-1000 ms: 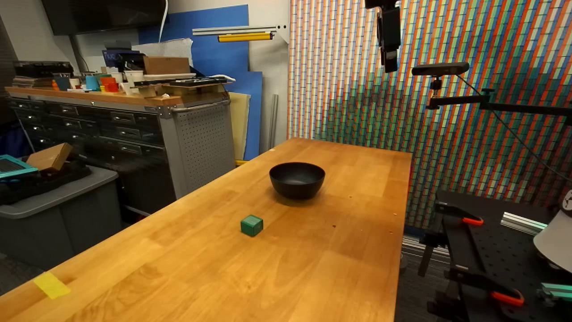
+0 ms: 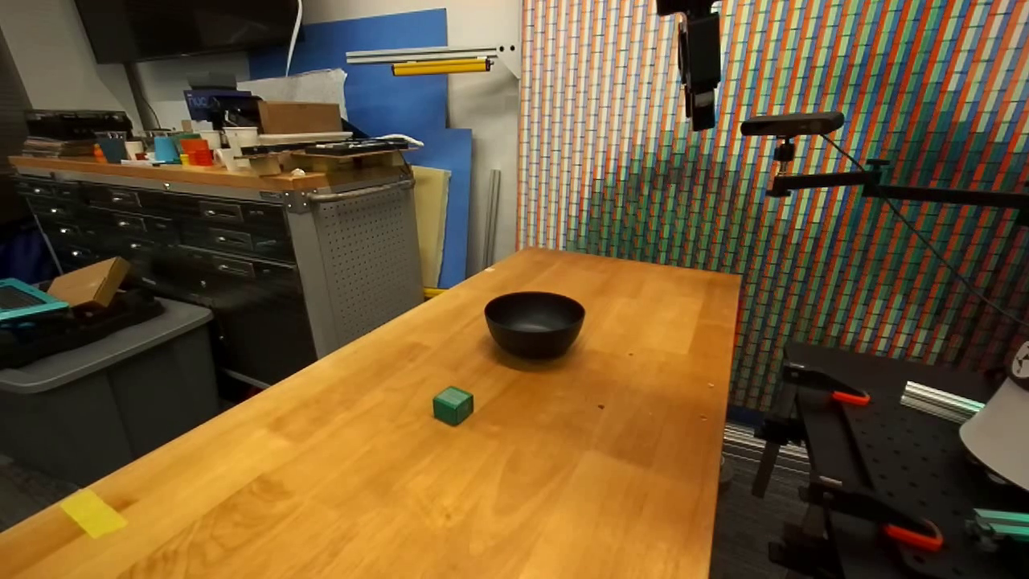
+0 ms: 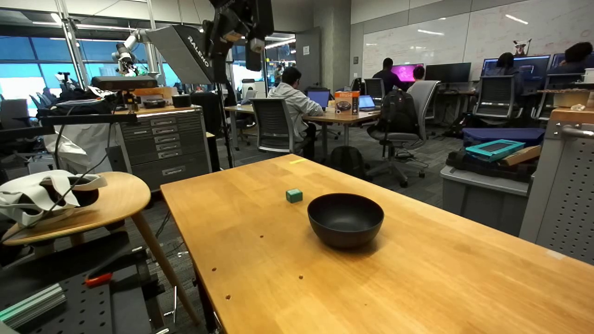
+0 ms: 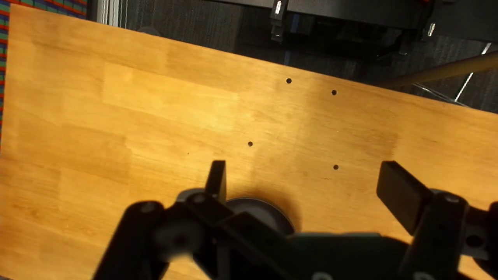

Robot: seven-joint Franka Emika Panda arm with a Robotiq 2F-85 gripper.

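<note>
A small green cube (image 2: 453, 406) lies on the wooden table, apart from a black bowl (image 2: 534, 326) that stands upright with nothing seen inside it. In the second exterior view the green cube (image 3: 293, 195) sits just behind and to the left of the bowl (image 3: 345, 220). High above the tabletop hangs my gripper, well clear of both. Its fingers (image 4: 402, 196) are spread wide in the wrist view, with only bare table between them. There the bowl (image 4: 261, 212) shows partly below, mostly covered by the gripper's body; the cube is out of sight in that view.
The wooden table (image 2: 579, 482) is otherwise clear apart from a strip of yellow tape (image 2: 93, 513) near its edge. A camera on an arm (image 2: 793, 124) stands beyond the right side. A black side bench (image 2: 897, 434) with clamps stands beside the table.
</note>
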